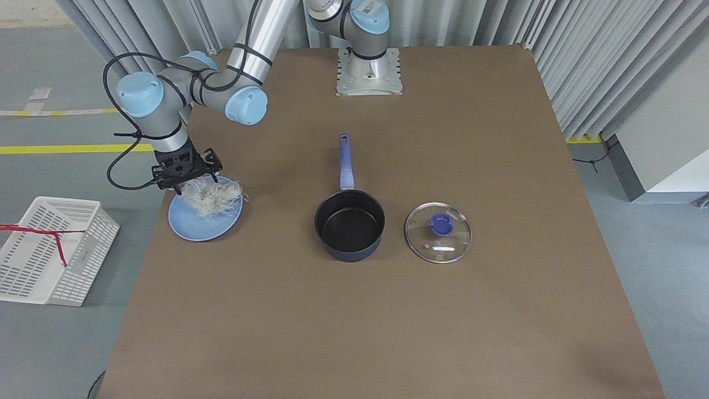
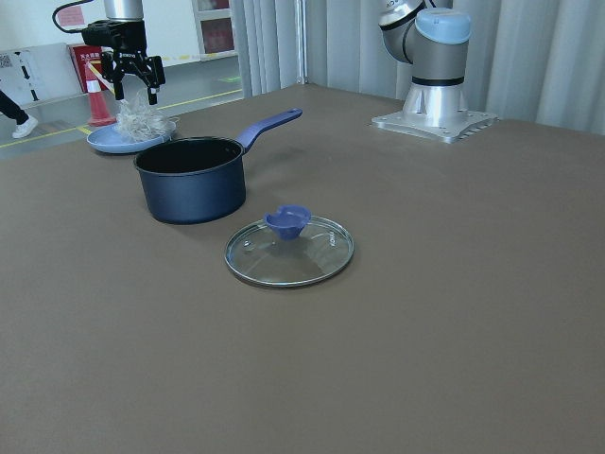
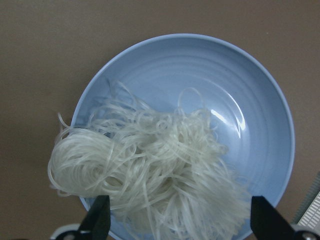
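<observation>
My gripper (image 1: 197,185) (image 2: 137,90) is open above a pale blue plate (image 1: 194,223) (image 3: 250,85), its two black fingers apart over a loose tangle of white translucent noodle-like strands (image 1: 214,198) (image 2: 142,120) (image 3: 150,170). The strands fill much of the plate and spill over its rim at one side. Right of the plate in the front view sits a dark blue pot (image 1: 349,226) (image 2: 189,189) with a blue handle pointing to the back. A glass lid (image 1: 438,243) (image 2: 288,260) with a blue knob lies beside the pot.
A white perforated basket (image 1: 80,272) with red cord stands on the floor left of the table. The arm's base (image 1: 369,80) is at the table's back. The brown table (image 1: 432,332) is clear at the front and right.
</observation>
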